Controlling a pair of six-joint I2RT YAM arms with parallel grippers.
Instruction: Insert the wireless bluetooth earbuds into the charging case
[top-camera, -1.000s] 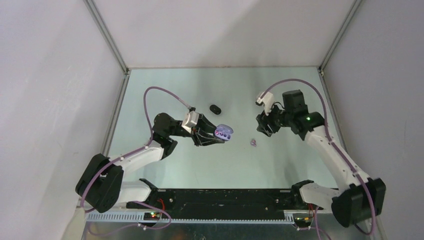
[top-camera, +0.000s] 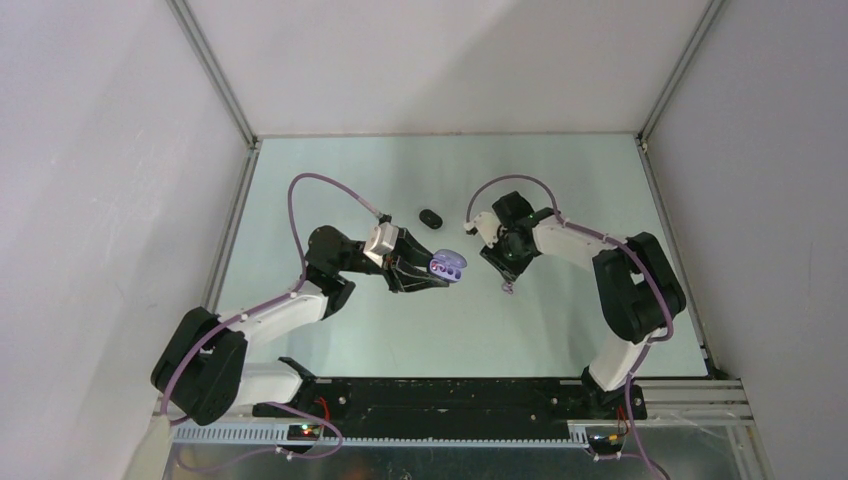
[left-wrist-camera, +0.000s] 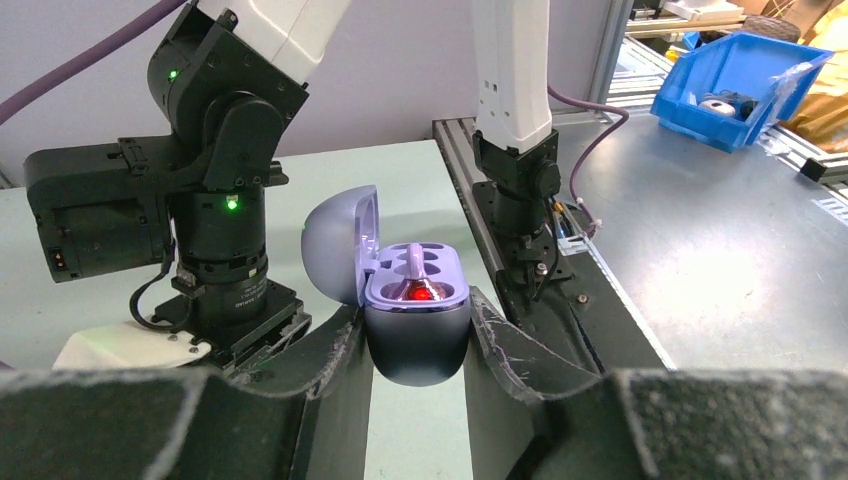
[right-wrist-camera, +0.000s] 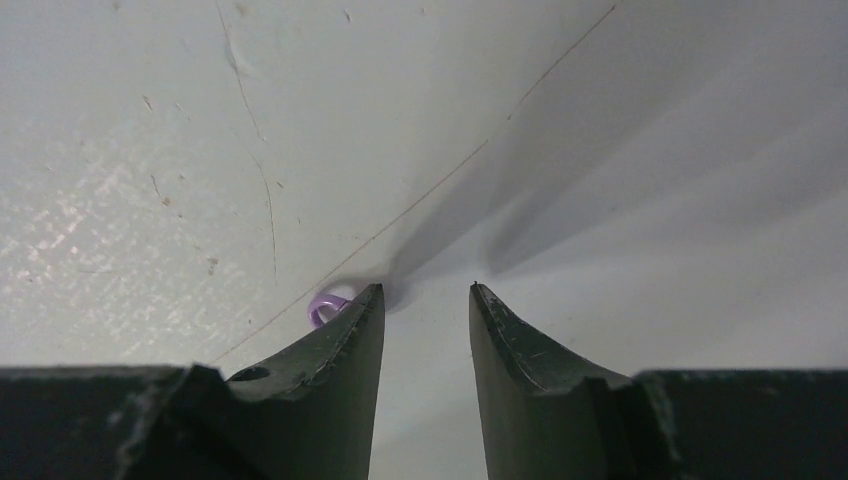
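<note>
In the left wrist view, my left gripper is shut on the purple charging case (left-wrist-camera: 417, 352), which is upright with its lid (left-wrist-camera: 338, 245) swung open. A purple stem stands among its slots, with a red glow at the front; whether this is a seated earbud I cannot tell. Below my right gripper (top-camera: 511, 277) a small purple earbud (top-camera: 507, 288) lies on the table. The right wrist view has my right gripper part open, its gap empty. There the earbud (right-wrist-camera: 326, 306) shows beyond the left finger, partly hidden by it.
A small black object (top-camera: 430, 218) lies on the table behind the case. Bare white tabletop (top-camera: 400, 340) surrounds the earbud and extends in front of the left gripper. Walls close in the sides and back.
My right arm has swung left and toward the front, bringing its gripper from behind and right of the earbud to just over it. The left arm, case and earbud look unmoved.
</note>
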